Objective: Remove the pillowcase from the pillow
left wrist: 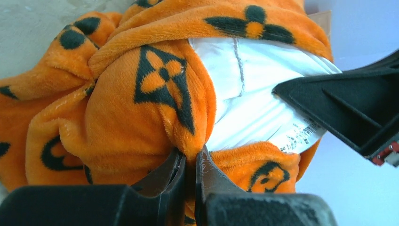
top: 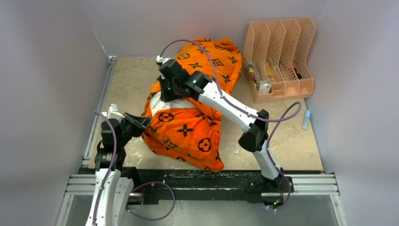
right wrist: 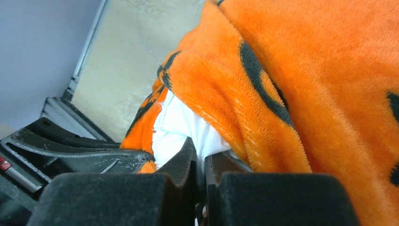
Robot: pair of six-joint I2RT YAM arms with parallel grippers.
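Note:
The orange pillowcase (top: 186, 134) with dark motifs is bunched around the white pillow (left wrist: 244, 113), which shows through its opening in every view. My left gripper (top: 147, 123) is shut on a fold of orange pillowcase at the lower left of the opening; in the left wrist view the cloth (left wrist: 146, 122) runs between its fingers. My right gripper (top: 164, 94) is higher, over the opening, shut on white fabric of the pillow (right wrist: 183, 122), which is drawn up into a gathered strand between its fingers. The pillow's far part is covered by orange cloth.
A pink organizer (top: 278, 61) with small items stands at the back right. A light blue object (top: 306, 119) lies at the right. Grey walls surround the beige board (top: 263, 150), which has bare room right and left.

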